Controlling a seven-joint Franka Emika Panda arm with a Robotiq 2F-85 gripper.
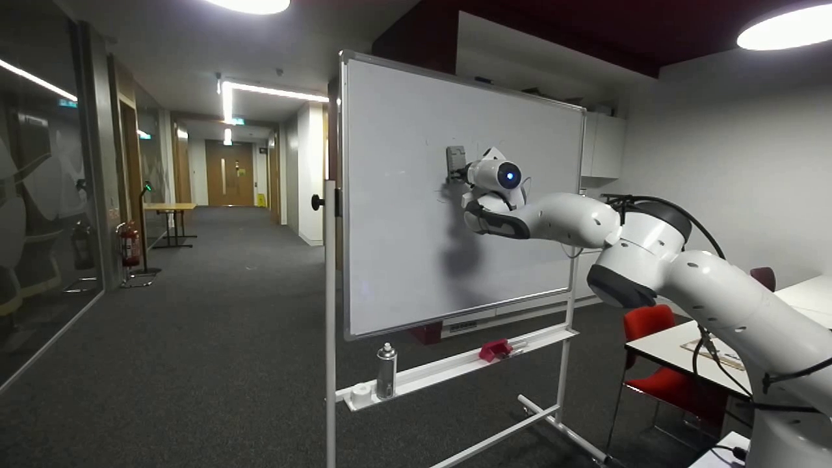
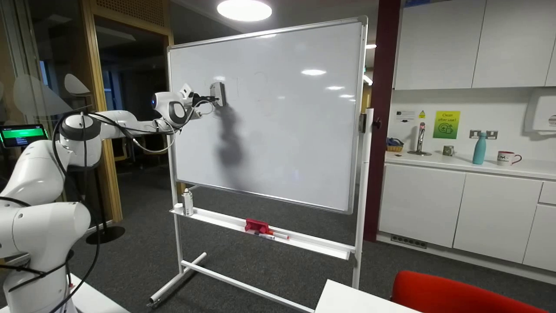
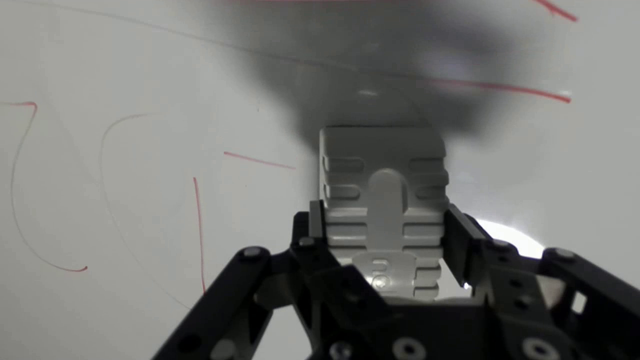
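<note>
A grey ridged eraser is held between the two black fingers of my gripper, which is shut on its sides. In exterior view 1 the eraser lies against or very near the upper middle of the whiteboard; contact itself is hard to confirm. Exterior view 2 shows the eraser left of the board's middle. Red pen strokes and faint curved lines remain on the board around the eraser in the wrist view. One red-ended line passes just above it.
The tray under the board carries a spray can, a white roll, a red holder and several markers. A table and red chair stand at the right. Much of the board is unobstructed.
</note>
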